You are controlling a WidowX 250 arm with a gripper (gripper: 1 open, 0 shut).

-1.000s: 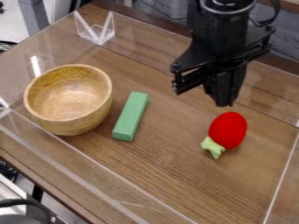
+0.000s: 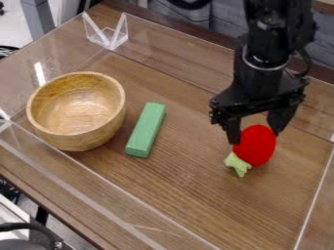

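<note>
My gripper [image 2: 247, 123] hangs from the black arm at the right, its fingers open and angled down, just above and at the upper edge of a red round object [image 2: 257, 146] with a pale green top [image 2: 237, 165]. A green block [image 2: 145, 129] lies left of centre. A wooden bowl [image 2: 76, 85] stands at the left.
A clear plastic holder [image 2: 107, 29] sits at the upper left. The wooden table [image 2: 170, 205] is bare in front and at the centre back. Cables and dark parts lie beyond the left edge.
The arm has come down toward the red object, its gripper now lower and over that object's upper edge. The other objects have stayed in place.
</note>
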